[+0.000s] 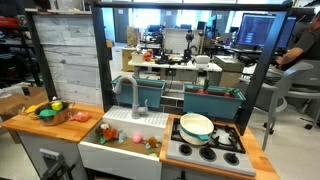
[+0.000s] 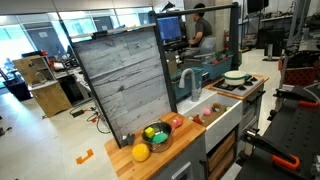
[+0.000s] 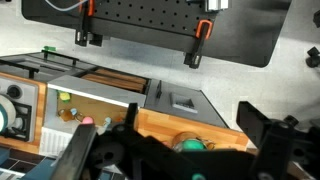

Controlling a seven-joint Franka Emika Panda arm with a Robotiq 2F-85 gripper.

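Note:
My gripper hangs over the kitchen set in the wrist view. Its dark fingers are wide apart, with nothing held between them. A metal pot sits on the left wooden counter, a green item in it and a yellow one by it. Several colourful toy items lie in the white sink under the grey faucet. On the stove stands a pale pan with a teal side. A green round thing shows partly behind the gripper.
Two teal bins hang behind the sink and stove. A black frame post and a wood-plank panel bound the set. A black table with orange clamps stands opposite, grey floor between.

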